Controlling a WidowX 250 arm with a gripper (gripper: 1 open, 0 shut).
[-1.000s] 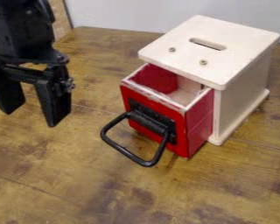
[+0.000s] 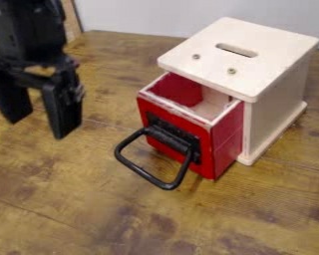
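A pale wooden box point(image 2: 269, 100) with a slotted top stands on the right. Its red drawer point(image 2: 218, 149) is pulled out toward the front and looks empty inside, with a black loop handle point(image 2: 166, 184) on its face angled down toward the table. My gripper point(image 2: 36, 110) hangs at the left, apart from the drawer, its dark fingers slightly blurred; it looks open, with nothing visible between them.
The wooden table point(image 2: 96, 209) is bare in front and to the left of the box. A light board edge shows at the back left corner.
My gripper has shifted slightly and turned a little, now blurred. The box, drawer and handle have not moved.
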